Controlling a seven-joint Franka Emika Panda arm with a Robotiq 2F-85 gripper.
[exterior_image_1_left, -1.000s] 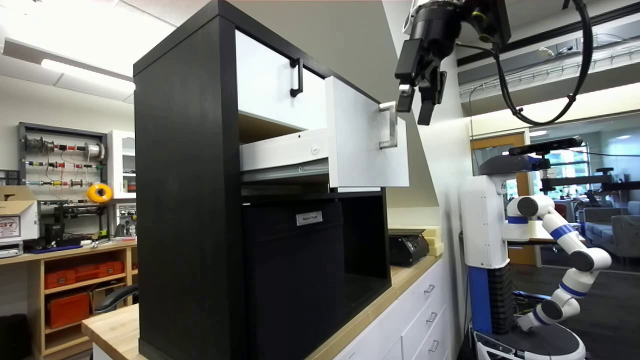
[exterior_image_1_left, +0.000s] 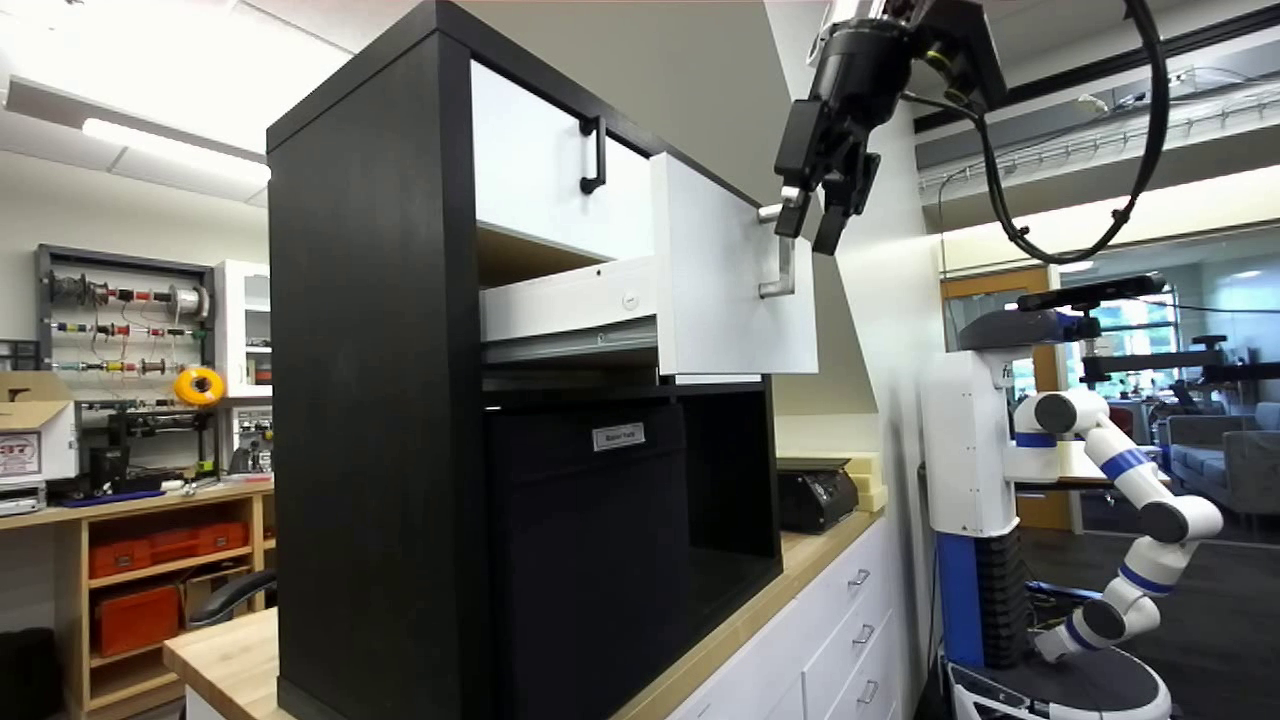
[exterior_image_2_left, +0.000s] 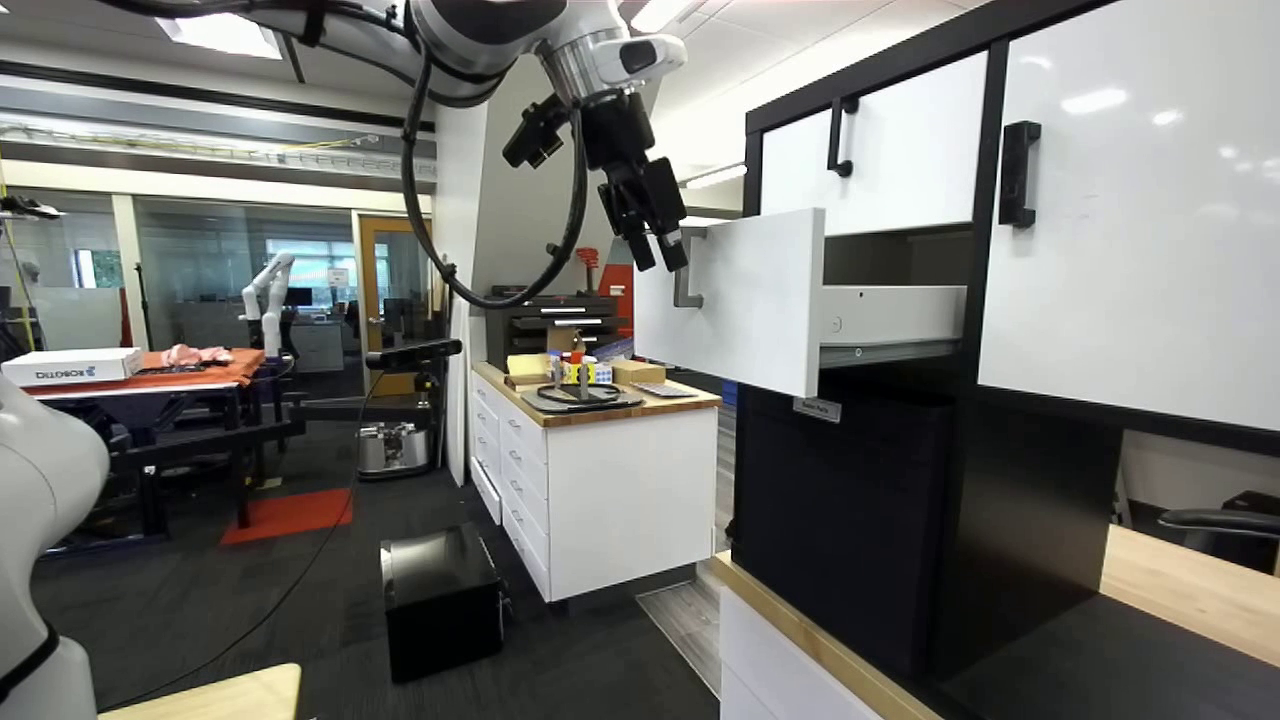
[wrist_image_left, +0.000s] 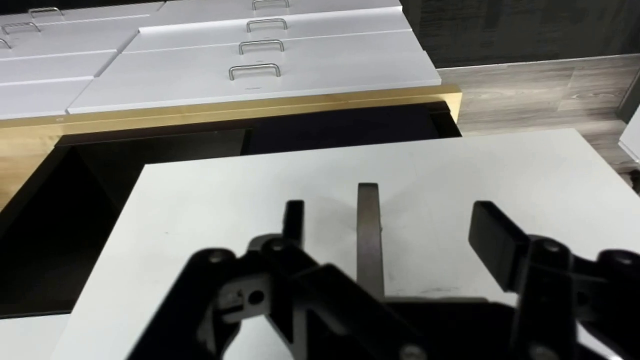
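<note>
A white drawer (exterior_image_1_left: 732, 288) sticks out of the dark cabinet, with a grey bar handle (exterior_image_1_left: 786, 266) upright on its front. My gripper (exterior_image_1_left: 807, 228) hangs at the upper part of this handle, its fingers apart. Looking from the wrist, the handle (wrist_image_left: 370, 240) stands in the gap between the left finger and the right finger (wrist_image_left: 496, 243), with space visible on both sides. In exterior view 2 the fingertips (exterior_image_2_left: 674, 250) overlap the handle's top; contact cannot be made out. Part of the handle is hidden behind the gripper's body in the wrist view.
Above the drawer is a closed white front with a black handle (exterior_image_2_left: 843, 138). A large white door (exterior_image_2_left: 1128, 240) stands beside it. Below sits a dark fabric bin (exterior_image_1_left: 588, 540). A wooden counter (exterior_image_1_left: 744, 624) runs under the cabinet. In front of the drawer the space looks free.
My gripper has come down and left toward the cabinet, from apart from the handle to beside its top, fingers still apart. The drawer has not moved.
</note>
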